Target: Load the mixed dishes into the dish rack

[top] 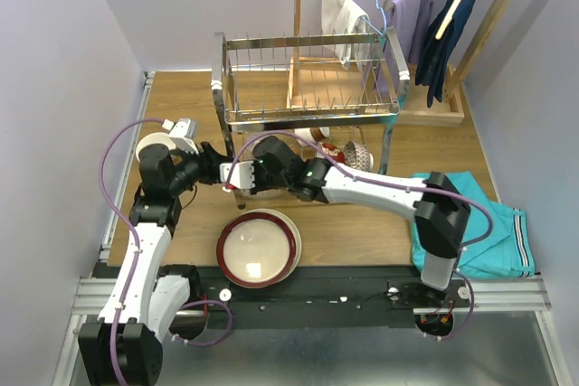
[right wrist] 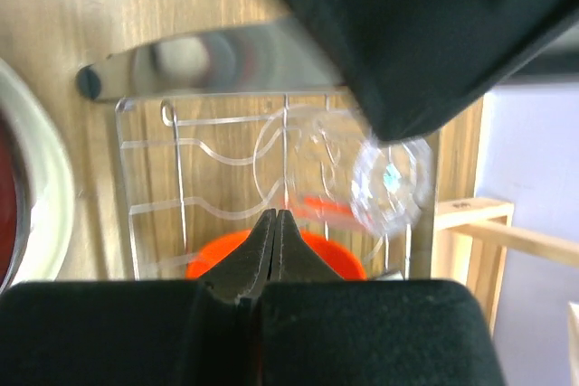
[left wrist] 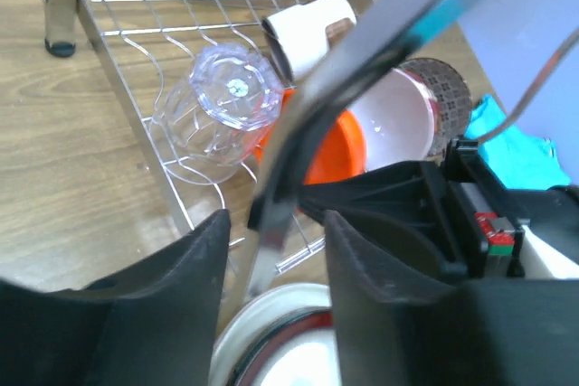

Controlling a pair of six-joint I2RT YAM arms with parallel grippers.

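Observation:
My left gripper (top: 217,169) is beside the rack's front-left post (left wrist: 303,133), fingers part open with the post in view between them. My right gripper, shut with nothing showing between its fingers, points into the lower tier near an orange bowl (right wrist: 330,257). On that tier lie a clear cup (left wrist: 217,106), a white cup (left wrist: 298,29), a white bowl (left wrist: 389,119) and a patterned cup (top: 360,155). Plates (top: 256,246) lie stacked in front of the rack. A pale dish (top: 154,140) sits left of the rack, partly behind the left arm.
The upper tier (top: 262,88) looks empty. A turquoise cloth (top: 498,241) lies at right, and a wooden stand with hanging clothes (top: 432,61) is behind. Some bare table lies right of the plates.

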